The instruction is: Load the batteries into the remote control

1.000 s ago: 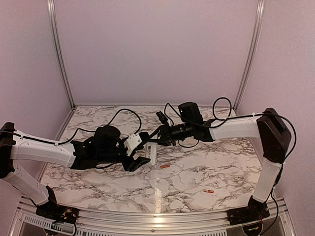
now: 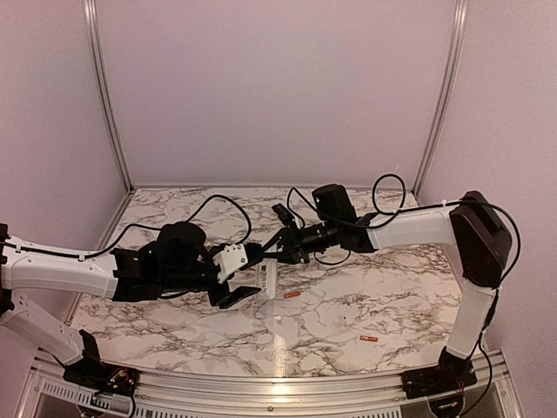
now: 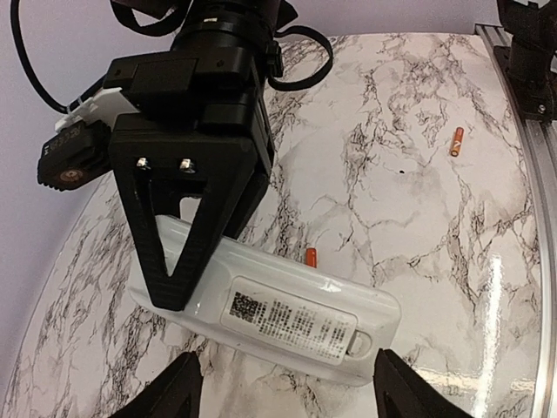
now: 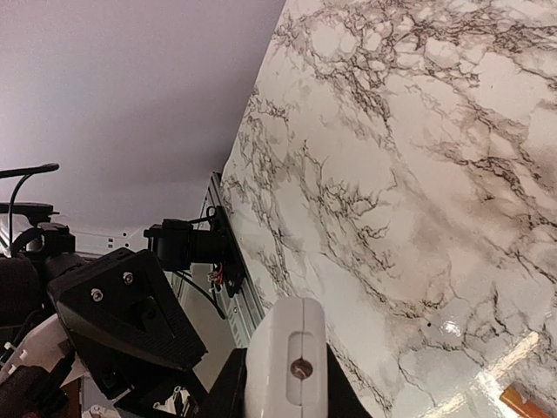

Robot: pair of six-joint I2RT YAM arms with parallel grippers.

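A white remote is held in the air by my right gripper, which is shut on one end of it; its body also rises at the bottom of the right wrist view (image 4: 283, 366). My left gripper stands part open just below and before the remote's free end, nothing seen between its fingers. An orange battery (image 2: 291, 294) lies on the table near the remote, partly hidden behind it in the left wrist view. A second battery (image 2: 369, 339) lies farther to the front right.
The marble table (image 2: 157, 331) is largely clear around both arms. Wall panels stand at the back and sides, and a metal rail (image 2: 331, 387) runs along the front edge.
My left gripper has shifted slightly and changed its tilt beside the remote. The right arm and remote have moved very little; the batteries lie where they were.
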